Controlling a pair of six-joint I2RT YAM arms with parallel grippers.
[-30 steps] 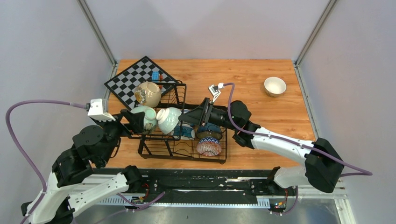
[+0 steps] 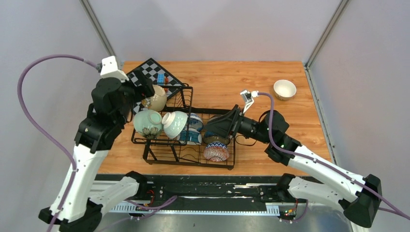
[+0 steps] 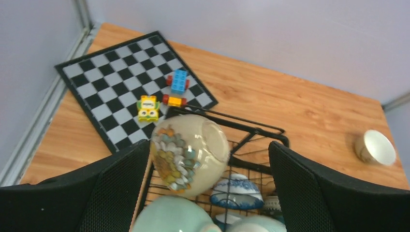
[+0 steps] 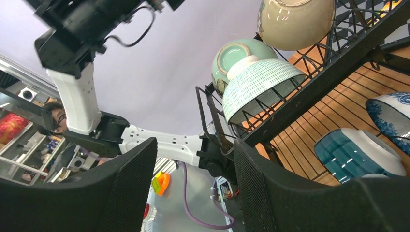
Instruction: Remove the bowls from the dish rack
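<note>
A two-tier black dish rack [image 2: 188,165] stands mid-table. Its upper tier bears a beige bowl [image 3: 193,154] with a petal pattern, a pale green bowl [image 2: 146,123] and a white-green checked bowl [image 4: 263,87], all tipped on their sides. Lower down sit a teal-and-white bowl [image 4: 358,153], a blue-and-white bowl [image 4: 394,116] and an orange-patterned bowl [image 2: 216,152]. My left gripper is parted, its fingers in view either side of the beige bowl, contact not clear. Open and empty, my right gripper [image 2: 212,126] hovers above the rack's right part.
A white bowl [image 2: 285,89] rests alone at the table's back right. Behind the rack lies a checkered board [image 3: 130,82] with small toy blocks [image 3: 179,81] on it. The back middle of the wooden table is otherwise bare.
The left gripper has moved away from me, from beside the pale green bowl to the beige one. My right arm has drawn back rightward from the checked bowl. The bowls have stayed put.
</note>
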